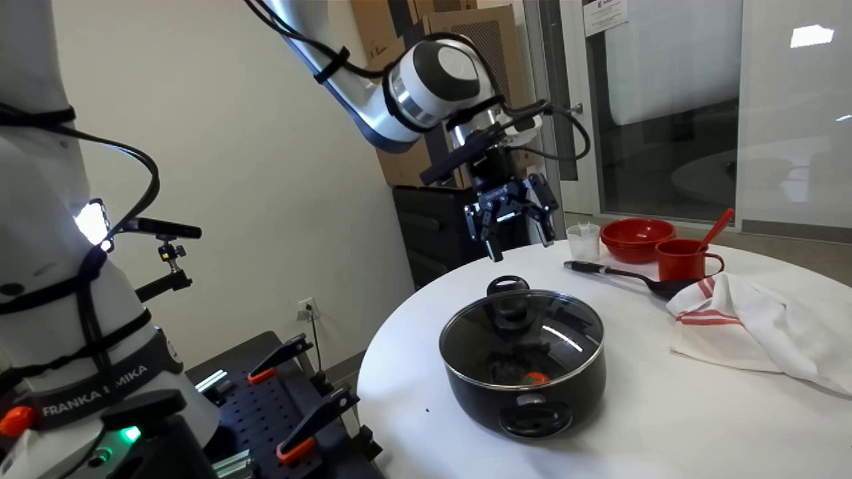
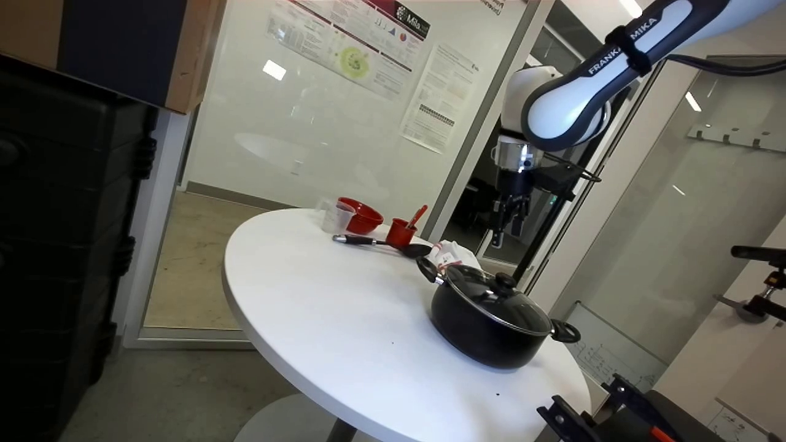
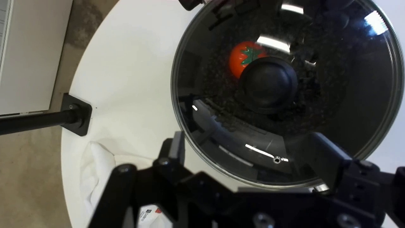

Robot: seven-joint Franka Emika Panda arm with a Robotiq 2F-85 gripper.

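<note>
A black pot [image 1: 523, 411] stands on the white table, covered by a glass lid [image 1: 551, 335] with a metal rim. The lid's round black knob [image 3: 268, 84] shows from above in the wrist view. Through the glass I see a red tomato [image 3: 243, 57] with a green leaf top. My gripper [image 1: 520, 243] hangs in the air above the pot's height, its fingers spread apart and nothing between them. In the wrist view the fingers are over the lid's near edge, short of the knob. The second exterior view has the gripper [image 2: 506, 237] above the pot and clear of it.
On the table's far side are red bowls [image 1: 637, 239], a clear cup [image 1: 583, 242], a red mug [image 1: 681, 261] with a red utensil, a black ladle [image 1: 623, 275] and a white cloth [image 1: 751, 331] with red stripes. Bare table [image 2: 317, 302] lies beside the pot.
</note>
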